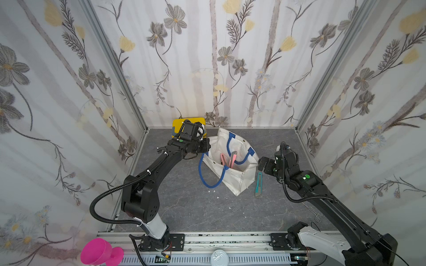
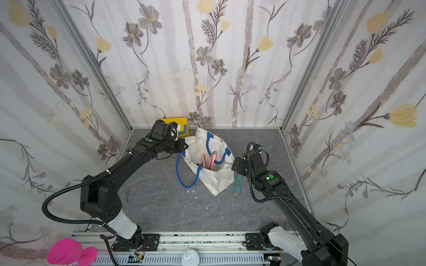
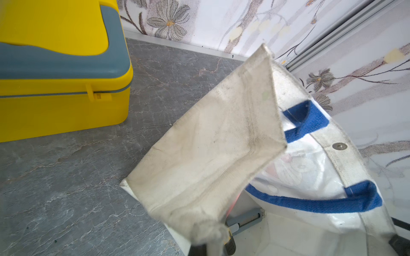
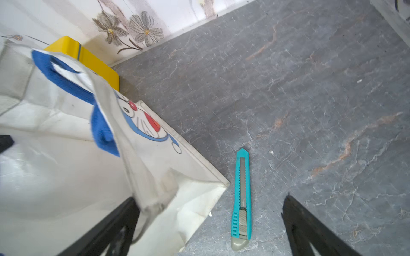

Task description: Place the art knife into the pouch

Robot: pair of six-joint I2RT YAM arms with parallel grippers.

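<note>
The white cloth pouch (image 1: 241, 179) with blue handles stands mid-table, its mouth gaping upward. My left gripper (image 1: 206, 145) is at its left rim, shut on the cloth, which bunches at the bottom of the left wrist view. Pink-and-grey art knives (image 1: 233, 158) lie inside the pouch. A teal art knife (image 4: 242, 198) lies flat on the table just right of the pouch. Above it, my right gripper is open, with its left finger (image 4: 121, 221) close against the pouch's side and nothing held between the fingers.
Behind my left gripper stands a yellow-and-grey box (image 3: 64, 102) near the back wall. Small white scraps lie in front of the pouch. Bare table (image 4: 324, 106) stretches to the right of the teal knife. A pink cup (image 1: 96, 251) is outside the front edge.
</note>
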